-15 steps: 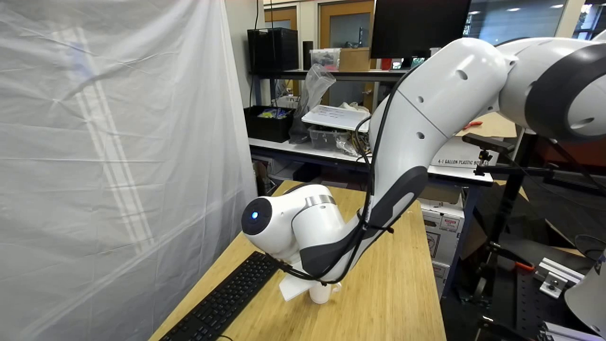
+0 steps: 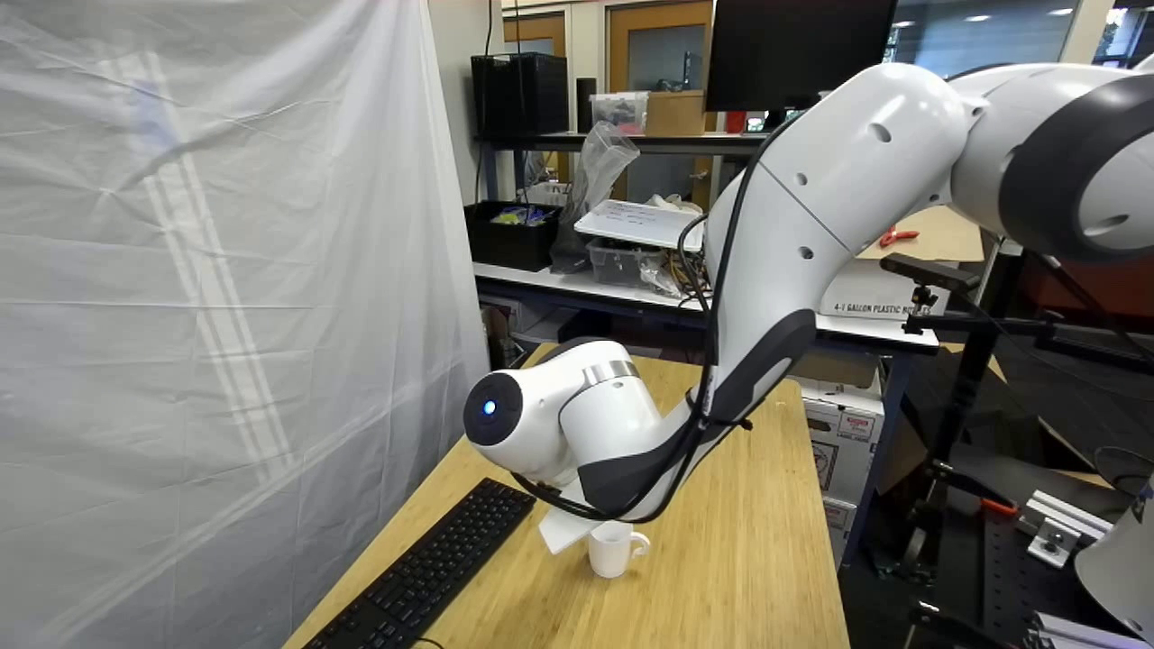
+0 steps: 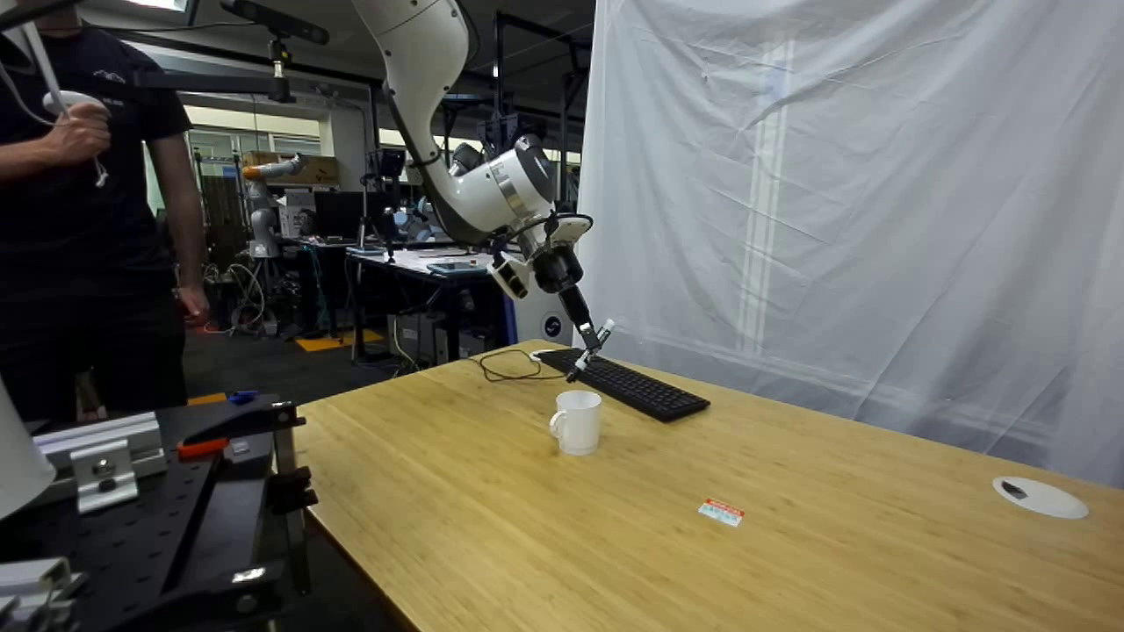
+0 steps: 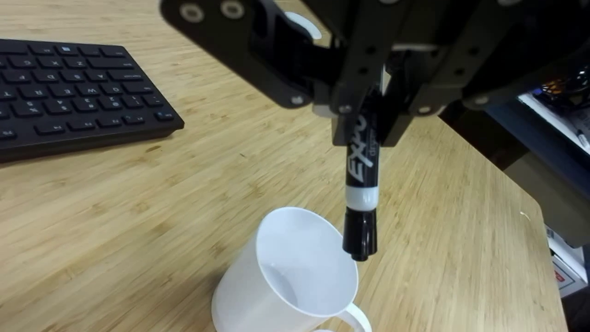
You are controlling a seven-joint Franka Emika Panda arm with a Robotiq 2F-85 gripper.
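In the wrist view a black-and-white Expo marker (image 4: 362, 166) points cap-down from my gripper, which is shut on its barrel. The white mug (image 4: 287, 276) stands upright on the table, its mouth just left of and below the marker's black tip in that view. Exterior view 2 shows the marker (image 3: 592, 351) tilted, held above the tabletop and behind the mug (image 3: 577, 423), clear of it. From exterior view 1 the arm hides the gripper and marker, while the mug (image 2: 611, 550) shows under the wrist.
A black keyboard (image 3: 643, 390) lies along the curtain side of the wooden table (image 3: 506, 506). A small label (image 3: 722, 513) and a white disc (image 3: 1041, 497) lie flat on it. Much of the table's front is bare. A person (image 3: 84, 211) stands at the left.
The arm's wrist has risen a little and shifted slightly right in exterior view 1, so more of the mug shows. The mug and keyboard have stayed put.
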